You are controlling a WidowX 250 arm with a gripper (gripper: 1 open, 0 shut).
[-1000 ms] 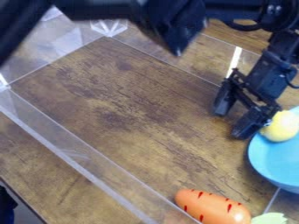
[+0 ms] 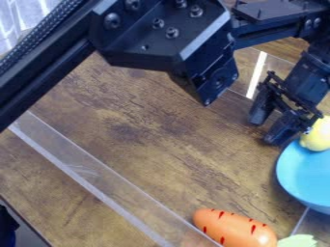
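My black gripper (image 2: 271,122) is low at the right, its fingers pointing down-left beside the rim of a light blue plate (image 2: 299,183). A yellow round object (image 2: 317,135) sits at the plate's upper part, partly cut by the frame edge and next to the gripper; whether the fingers touch it is unclear. An orange toy carrot (image 2: 234,228) with red marks and a pale green top lies at the bottom, below the plate.
The black arm crosses the top of the view. Clear acrylic walls (image 2: 96,182) edge the wooden floor (image 2: 154,145), whose middle is free.
The arm across the top has shifted and is sharper now. The gripper has moved slightly up and right, and the yellow object appears further right.
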